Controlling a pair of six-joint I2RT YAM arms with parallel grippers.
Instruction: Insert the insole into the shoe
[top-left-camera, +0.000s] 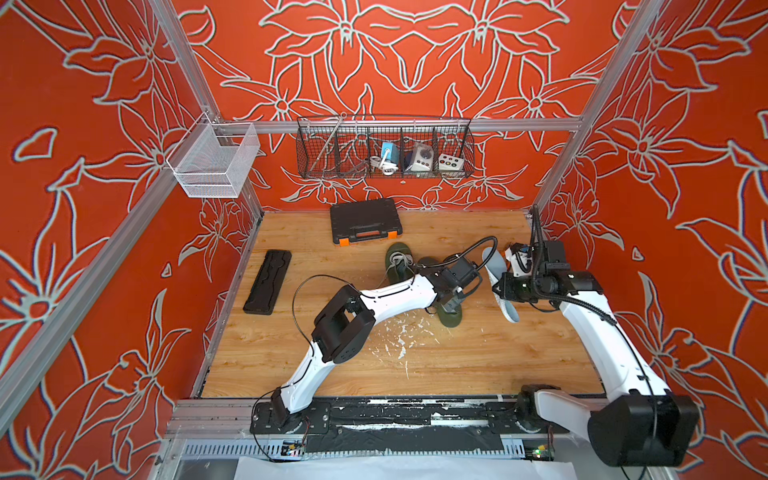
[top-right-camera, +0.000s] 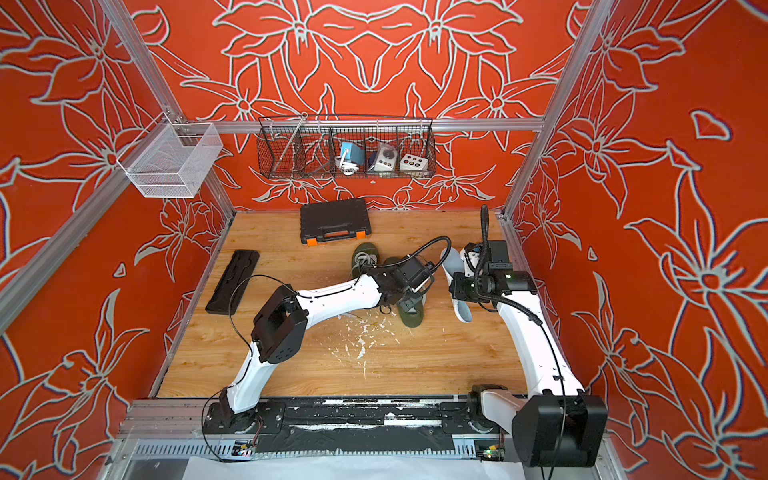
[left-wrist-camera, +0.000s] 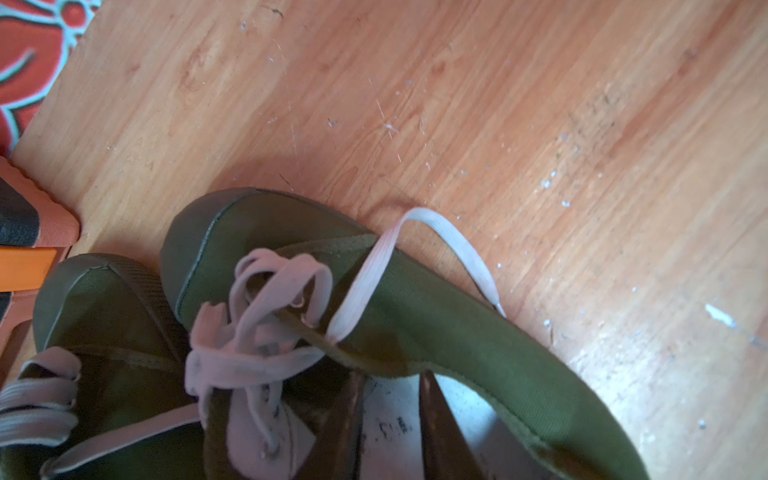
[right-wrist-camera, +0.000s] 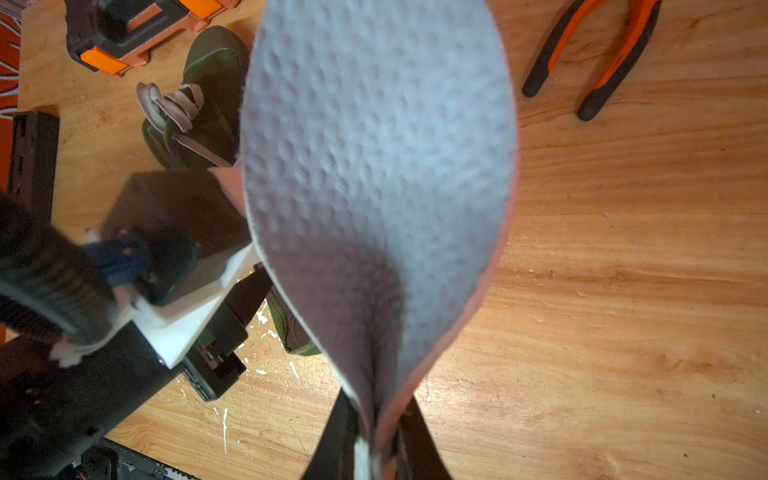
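Note:
Two olive-green shoes with white laces lie in the middle of the table, the left one (top-left-camera: 397, 256) partly behind the right one (left-wrist-camera: 464, 320). My left gripper is down at the right shoe's opening, its fingers a little apart over the pale inside; whether they hold any of the shoe's edge I cannot tell. To the right, my right gripper is shut on the white, dimpled insole (right-wrist-camera: 376, 136), which stands up in the air, pinched into a fold where the fingers hold it.
A black-and-orange case (top-right-camera: 334, 216) lies behind the shoes, a black tray (top-left-camera: 264, 284) at the far left. Pliers (right-wrist-camera: 620, 64) lie at the back right. Wire baskets (top-left-camera: 384, 148) hang above. Bare table is in front.

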